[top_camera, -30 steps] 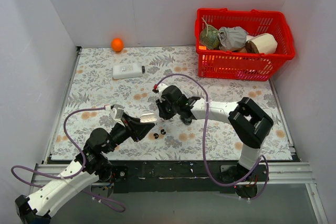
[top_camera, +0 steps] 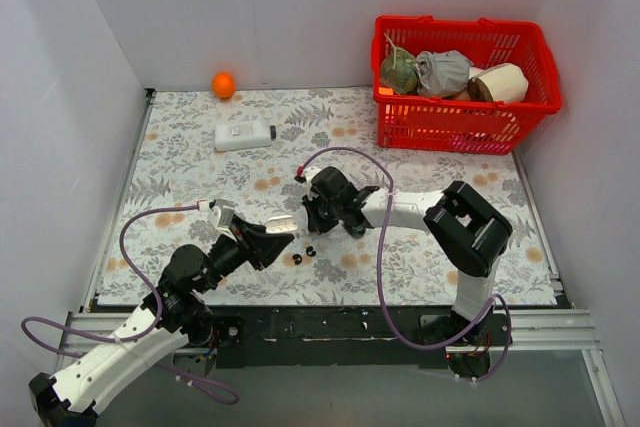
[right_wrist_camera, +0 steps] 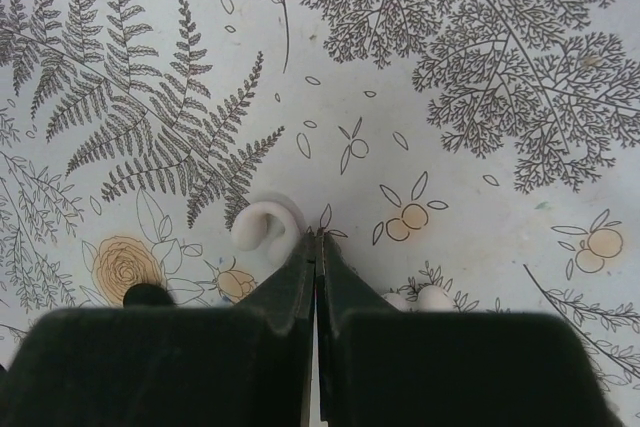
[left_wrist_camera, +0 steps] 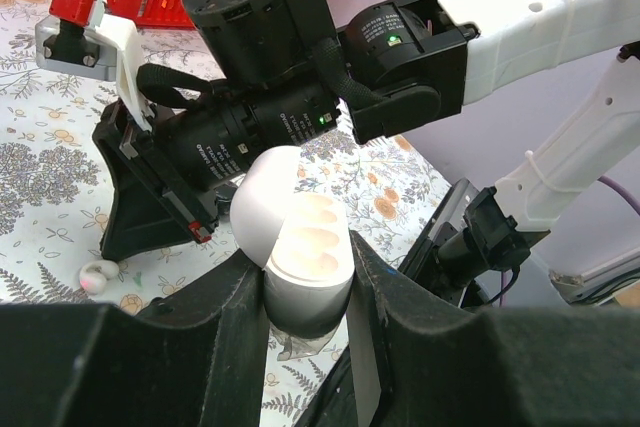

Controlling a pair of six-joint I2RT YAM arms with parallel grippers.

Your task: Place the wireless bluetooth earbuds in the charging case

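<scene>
My left gripper (top_camera: 277,235) is shut on the white charging case (left_wrist_camera: 312,247), whose lid stands open, held above the table at front left. In the left wrist view, the case sits between the two black fingers. My right gripper is shut with nothing visible between its fingertips, pointing down at the table. Just left of those tips in the right wrist view lies a white curled earbud (right_wrist_camera: 270,227) on the cloth. More small white pieces (right_wrist_camera: 435,297) show to the right of the fingers, partly hidden by them; I cannot tell what they are.
Two small black pieces (top_camera: 311,251) lie on the floral cloth near the grippers. A white bottle (top_camera: 243,136) and an orange (top_camera: 223,85) are farther back. The red basket (top_camera: 470,127) stands at back right. Far left and front right cloth is clear.
The right gripper shifted slightly right and a little toward the front. My left arm and the case have stayed in place.
</scene>
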